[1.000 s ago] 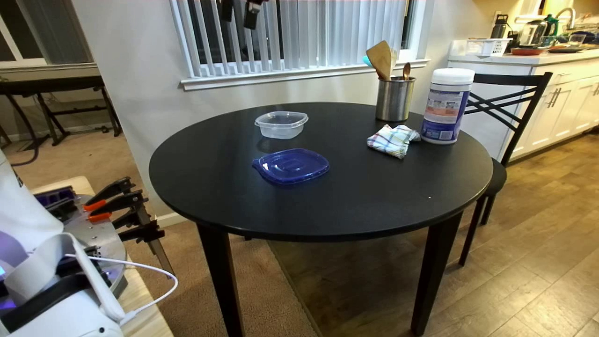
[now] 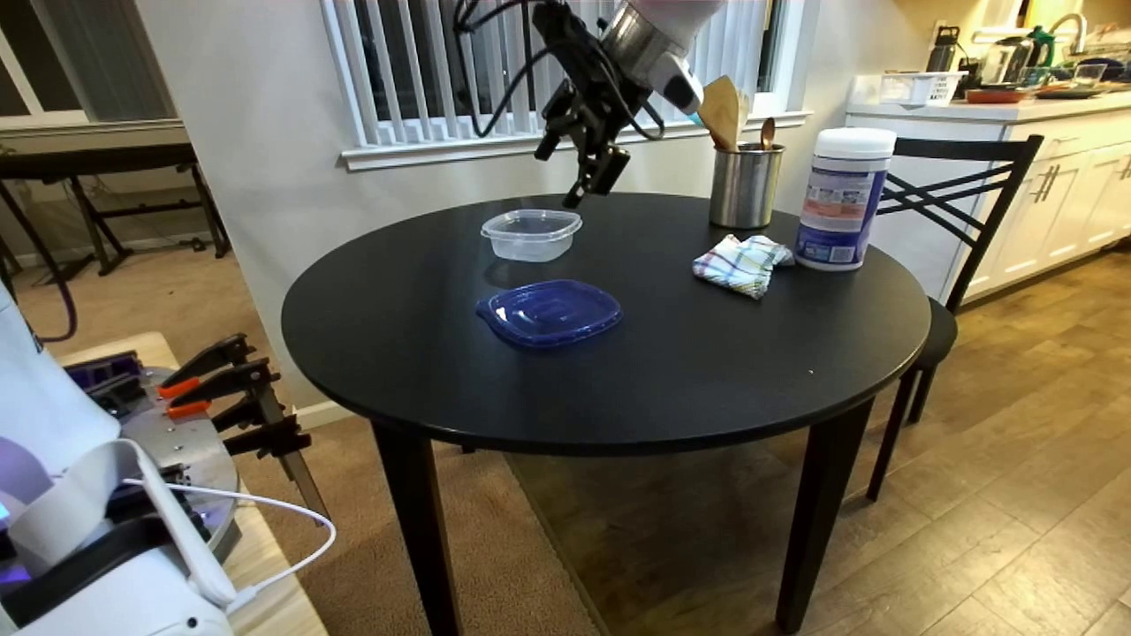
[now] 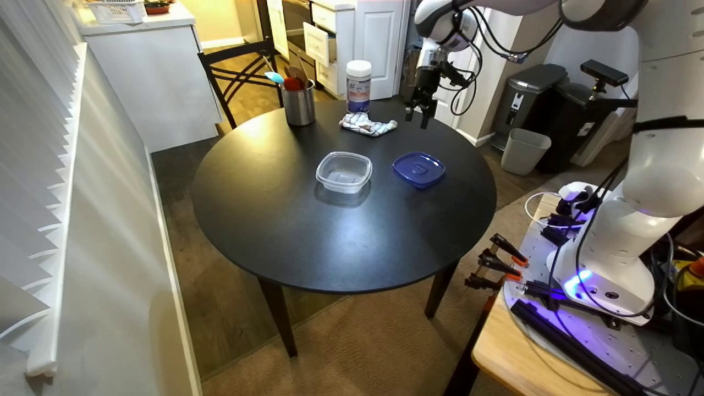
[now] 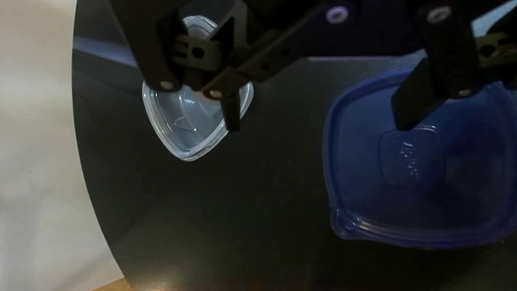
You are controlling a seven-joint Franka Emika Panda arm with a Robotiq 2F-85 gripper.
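Observation:
My gripper (image 2: 561, 173) hangs in the air above the black round table (image 2: 679, 392), its fingers apart and empty. In the wrist view one fingertip overlaps the clear plastic container (image 4: 189, 131) and the other overlaps the blue lid (image 4: 412, 199); bare tabletop shows between them. The container (image 3: 344, 172) stands upright and uncovered, with nothing inside that I can make out. The translucent blue lid (image 3: 419, 169) lies flat beside it, apart from it. Parts of the container and lid are hidden behind the fingers in the wrist view.
A metal utensil holder (image 2: 747, 189), a white-topped wipes canister (image 2: 845, 201) and a crumpled checked cloth (image 2: 742, 265) occupy another part of the table. A black chair (image 2: 933, 318) stands at its edge. The rest of the tabletop is clear.
In exterior view 1 the gripper has come down and to the right from the top edge, bringing more of the arm into view. The container, lid and cloth have not moved.

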